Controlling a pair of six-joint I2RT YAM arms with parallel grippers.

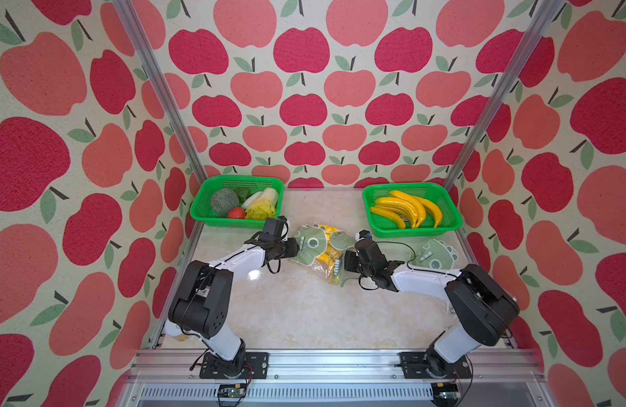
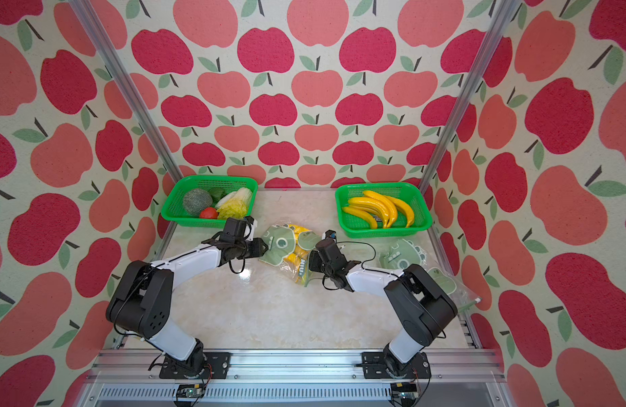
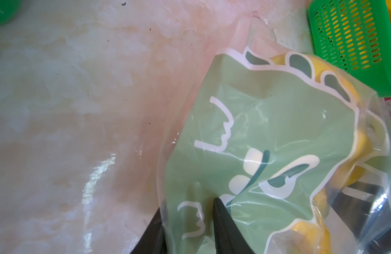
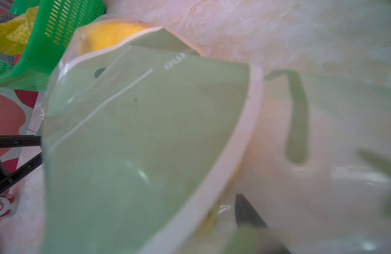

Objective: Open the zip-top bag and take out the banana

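Note:
A clear zip bag with green cartoon print [image 1: 316, 247] lies mid-table, yellow banana [image 3: 309, 235] showing through it. My left gripper is at the bag's left end, its fingers either side of a stretch of plastic, apparently part open. My right gripper [image 1: 350, 261] is at the bag's right side; in the right wrist view one dark finger [image 4: 246, 209] shows, and plastic hides the rest, so its opening is unclear.
A green basket of vegetables [image 1: 201, 203] stands at back left, another with bananas [image 1: 411, 230] at back right. More printed bags [image 2: 438, 278] lie at the right. The front table is clear.

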